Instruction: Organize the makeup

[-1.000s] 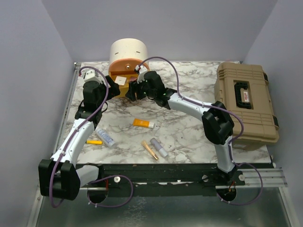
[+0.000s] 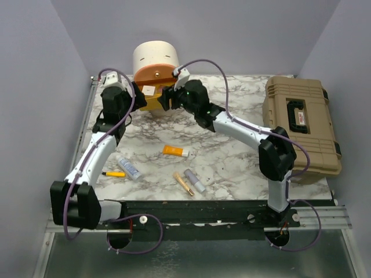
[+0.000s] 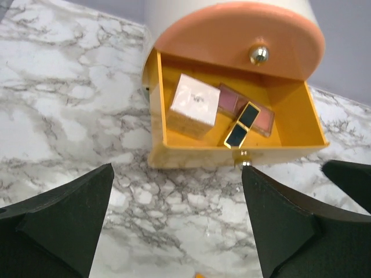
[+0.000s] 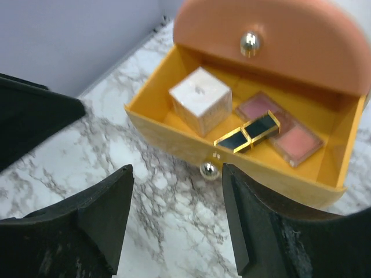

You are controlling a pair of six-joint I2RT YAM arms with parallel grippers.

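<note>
A makeup box with raised cream lid and orange drawer stands at the back. Inside are a white cube, a pink palette and gold-edged black items. Both grippers, left and right, stand open before the drawer, empty. An orange tube, a blue-white bottle, a yellow tube, a slim beige tube and a grey tube lie on the front of the table.
A large tan case fills the right side. The marble table is clear between it and the loose items.
The box shifted back slightly over the last second. Both arms have since moved a little, the right one higher and rightward.
</note>
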